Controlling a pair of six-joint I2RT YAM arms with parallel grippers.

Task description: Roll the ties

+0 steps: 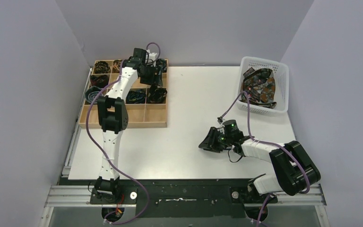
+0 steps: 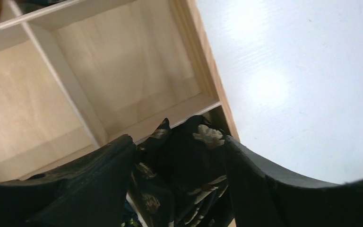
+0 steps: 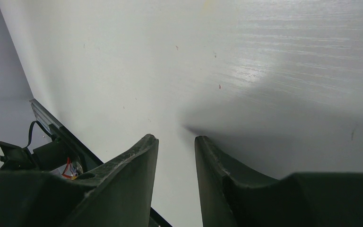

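A wooden divider box [image 1: 137,124] at the left holds dark rolled ties in several compartments. Above its right side hangs my left gripper [image 1: 155,79], fingers part open over a dark patterned tie [image 2: 189,165] bunched in a compartment; whether the fingers touch it is unclear. Empty compartments [image 2: 118,61] show beyond it in the left wrist view. My right gripper is low over the bare table at the right front, fingers apart with nothing between them.
A white basket [image 1: 280,85] with patterned ties stands at the back right. The middle of the table [image 1: 189,104] is clear. Grey walls bound both sides.
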